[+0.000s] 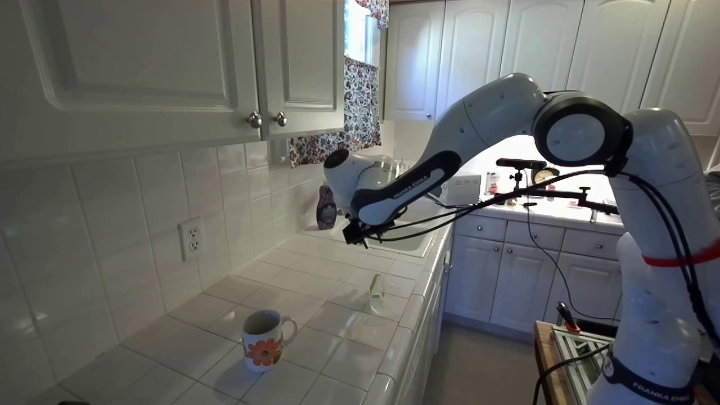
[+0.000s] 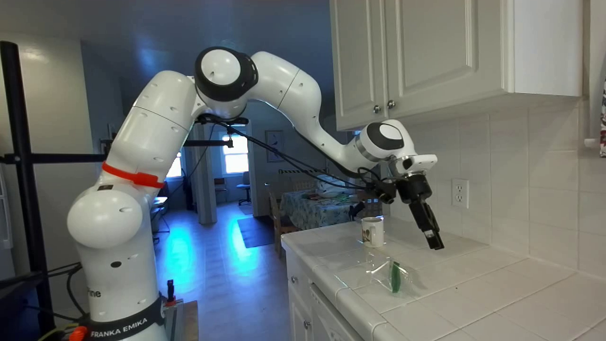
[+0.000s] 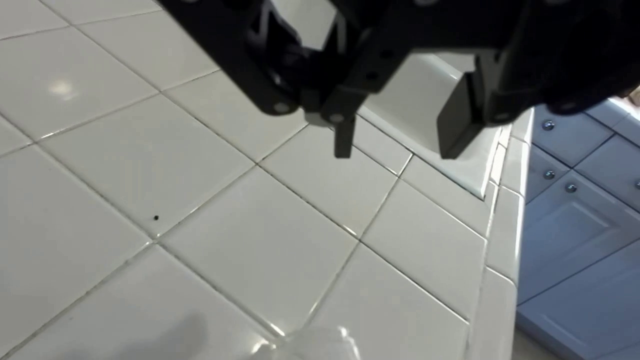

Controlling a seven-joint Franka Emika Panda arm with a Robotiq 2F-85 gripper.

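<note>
My gripper is open, its two dark fingers apart in the wrist view with nothing between them. In the second exterior view the gripper points down above the counter. A clear, see-through thing with a green strip, like a plastic packet or container, is at the counter below, apart from the fingers. The first exterior view has the clear thing nearer the camera than the gripper. Part of a clear edge shows at the bottom of the wrist view. Whether it rests flat, I cannot tell.
A white mug with an orange flower stands upright on the tiled counter. Behind my gripper are the sink and a dark bottle. Cabinets hang over the wall side. Much of the counter is clear.
</note>
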